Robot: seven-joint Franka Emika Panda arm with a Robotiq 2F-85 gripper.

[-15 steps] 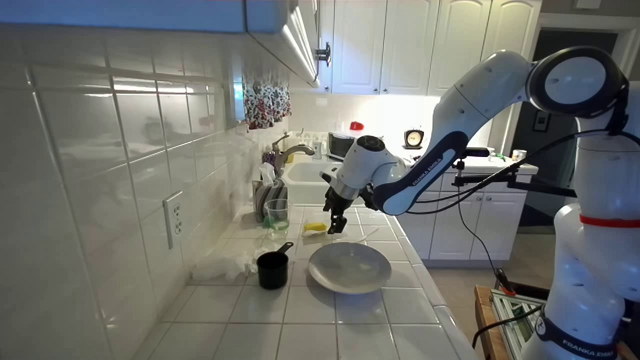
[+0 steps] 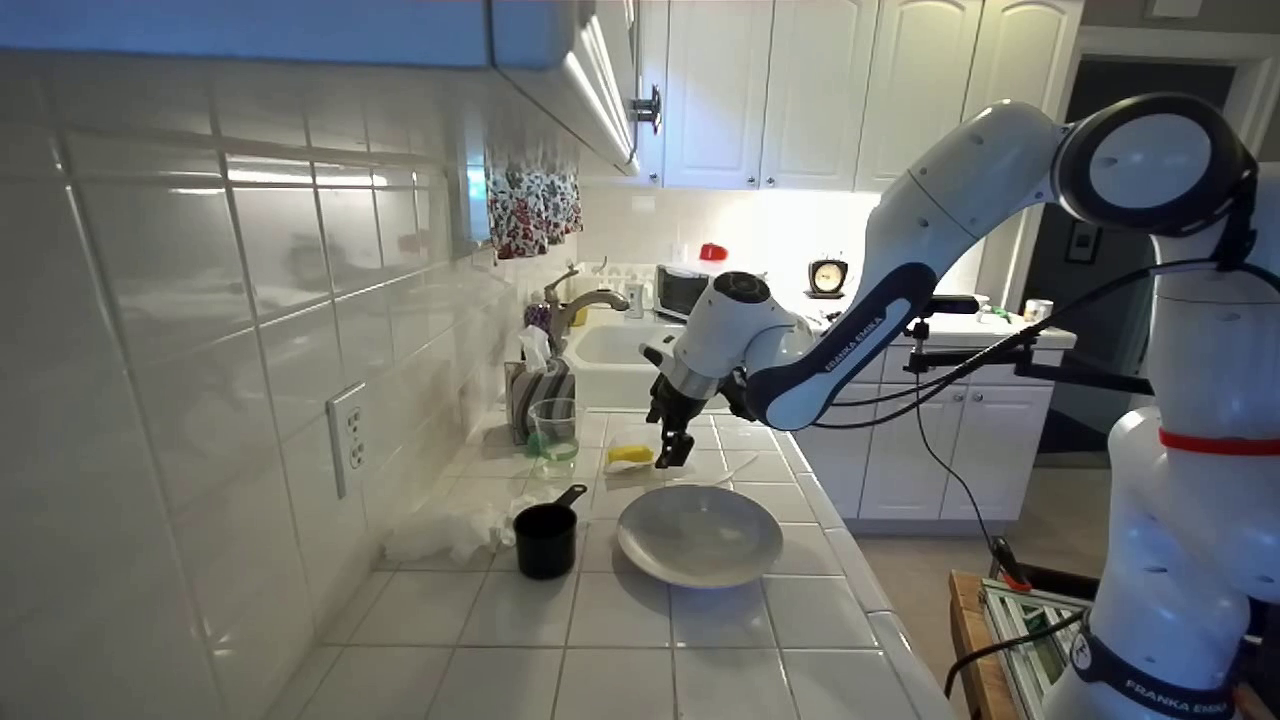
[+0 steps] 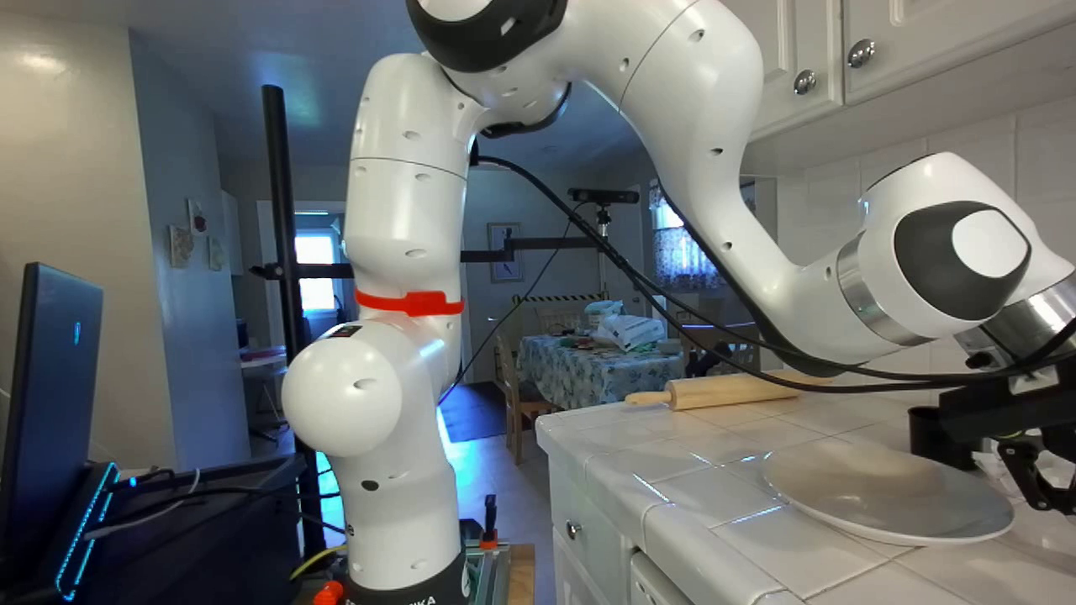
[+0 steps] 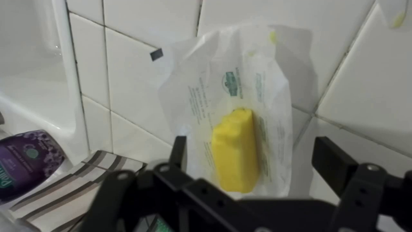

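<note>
A yellow block (image 4: 236, 152), perhaps a stick of butter, lies on a crumpled white printed wrapper (image 4: 247, 81) on the tiled counter. From exterior view 1 the same yellow block (image 2: 629, 454) appears beyond the plate, left of my gripper (image 2: 674, 454). My gripper is open in the wrist view, its black fingers wide apart. The block shows between and below them, with neither finger touching it. A grey plate (image 2: 699, 535) rests on the counter nearer the camera, and a black measuring cup (image 2: 546, 540) stands to its left.
A clear cup (image 2: 554, 434), a striped holder (image 2: 528, 396) and crumpled plastic (image 2: 450, 530) line the wall side. Behind is the sink (image 2: 612, 344). In exterior view 2 a rolling pin (image 3: 731, 391) lies on the counter. The counter's near part is bare.
</note>
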